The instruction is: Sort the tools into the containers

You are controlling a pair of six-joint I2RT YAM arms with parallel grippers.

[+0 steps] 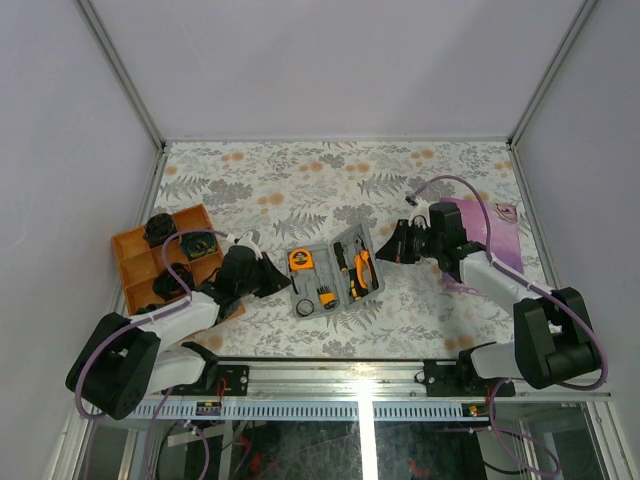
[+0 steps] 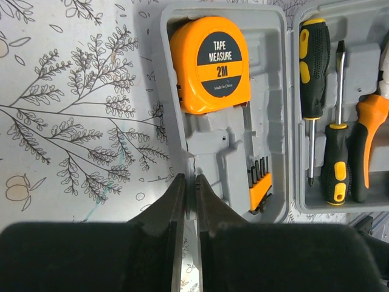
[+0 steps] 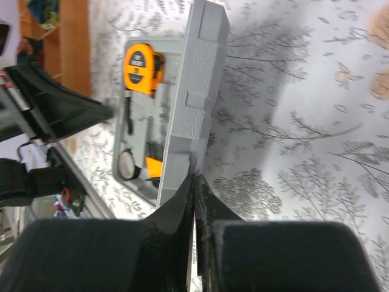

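An open grey tool case (image 1: 320, 250) lies mid-table. Its left half holds a tape measure (image 2: 209, 64), a hex key set (image 2: 260, 188) and a round tape roll (image 3: 126, 164); the other holds screwdrivers (image 2: 313, 67) and orange-handled pliers (image 2: 366, 137). My left gripper is shut on the case's left rim. My right gripper is shut at the right half's outer side, which is lifted and tilted; whether that edge touches the fingertips is unclear.
A wooden tray (image 1: 135, 260) with dark coiled items sits at the far left. A pink sheet (image 1: 505, 245) lies at the right. The back of the table is clear.
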